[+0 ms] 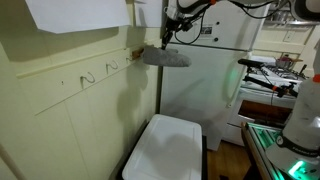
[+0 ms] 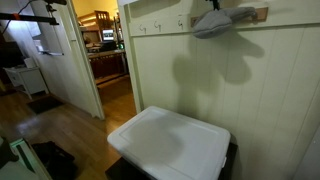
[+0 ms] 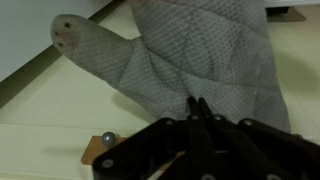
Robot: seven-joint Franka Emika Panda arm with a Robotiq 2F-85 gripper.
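Note:
A grey quilted oven mitt [image 3: 205, 60] fills much of the wrist view, its thumb pointing to the upper left. My gripper is shut on the mitt's fabric, and folds run toward the fingertips. In exterior view 1 the mitt [image 1: 166, 58] lies nearly level below the gripper [image 1: 166, 43], high up by the wall. Exterior view 2 puts the mitt [image 2: 222, 22] in front of a wooden board [image 2: 262, 14] on the wall. Whether a loop of the mitt touches a hook cannot be told.
Several wall hooks [image 1: 89, 77] line the rail to the left of the mitt. A round knob [image 3: 108, 139] shows on the wooden board in the wrist view. A white lidded box [image 2: 170, 145] stands below. Behind is a white fridge [image 1: 205, 85].

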